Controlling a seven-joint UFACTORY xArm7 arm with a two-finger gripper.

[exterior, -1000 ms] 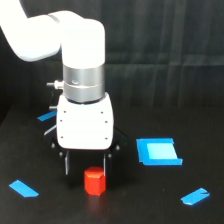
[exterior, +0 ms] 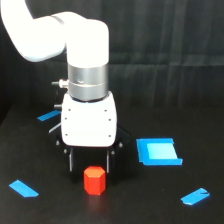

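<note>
A red block (exterior: 95, 181) stands upright on the black table (exterior: 135, 200). My gripper (exterior: 90, 170) is open just above and around the block's top in this view. One finger (exterior: 70, 160) shows left of the block and the other finger (exterior: 109, 162) shows to its right. Dark gaps separate both fingers from the block. I cannot tell from this single view whether the gripper is directly over the block or behind it.
A pale square with a blue tape border (exterior: 145, 152) lies to the right on the table. Blue tape strips mark the left front (exterior: 23, 188), right front (exterior: 195, 197) and left back (exterior: 49, 115). The table between the block and the pale square looks clear.
The arm and gripper have shifted slightly to the right. The fingers stay apart, and the red block has not visibly moved.
</note>
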